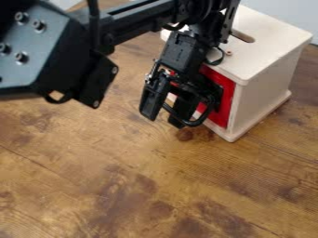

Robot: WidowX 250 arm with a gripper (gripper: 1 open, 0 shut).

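My black gripper [177, 100] hangs at the front of a pale wooden box [258, 88], close against its red front panel [221, 110]. The gripper's body and cables cover much of that panel, so whether the fingers are open, shut or holding part of it cannot be made out.
The box has a slot in its top and stands on a brown wooden floor [125, 186]. The floor in the front and at the left is clear. The arm spans the upper left of the view.
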